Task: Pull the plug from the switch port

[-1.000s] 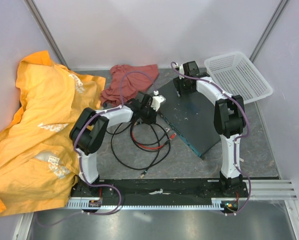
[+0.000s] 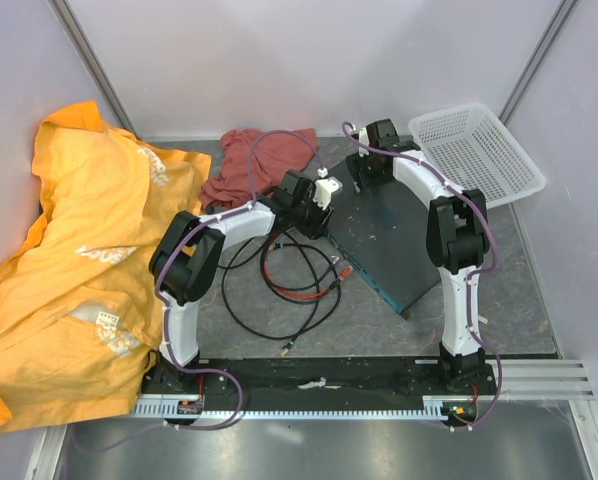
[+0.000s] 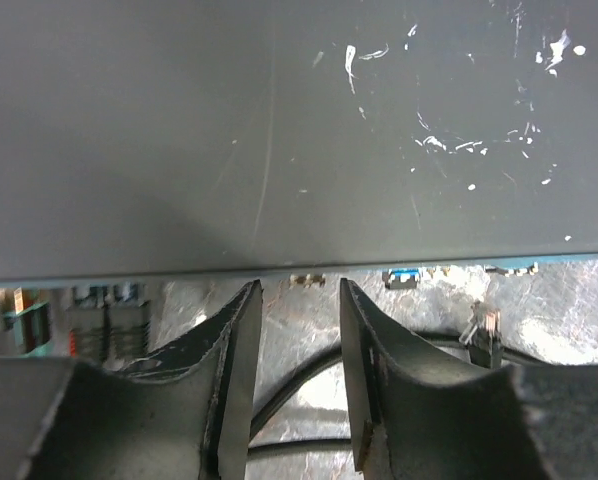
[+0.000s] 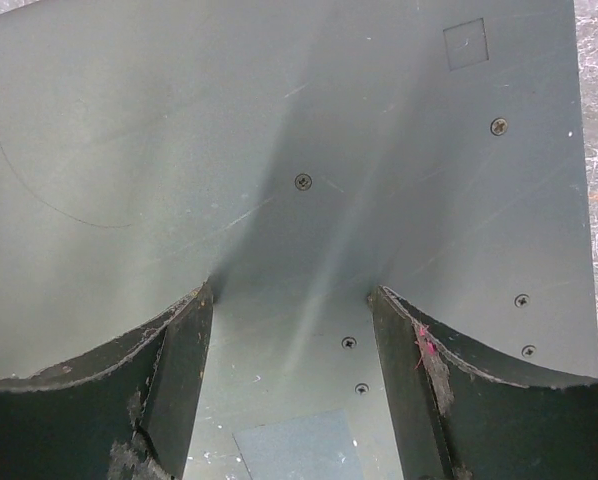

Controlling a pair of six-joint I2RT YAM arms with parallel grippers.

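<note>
The dark grey switch (image 2: 389,235) lies at an angle on the table. In the top view my left gripper (image 2: 325,225) is at its left edge. The left wrist view has that gripper open, its fingertips at the switch's edge and nothing gripped between them. Small metal pieces (image 3: 307,281) peek out at the edge, beyond the gap between the fingertips; a blue-and-black connector (image 3: 401,278) shows farther right. Which of these is the plug, I cannot tell. My right gripper stands open over the switch's top, empty.
Black and red cables (image 2: 279,295) lie coiled left of the switch, a loose cable end (image 3: 485,340) among them. A red cloth (image 2: 264,160), a yellow cloth (image 2: 89,270) and a white basket (image 2: 476,150) stand around. Dark connector blocks (image 3: 109,325) show beside the left finger.
My left gripper has moved right, and slightly toward the back, up to the switch's edge. The right arm, switch and cables have stayed in place.
</note>
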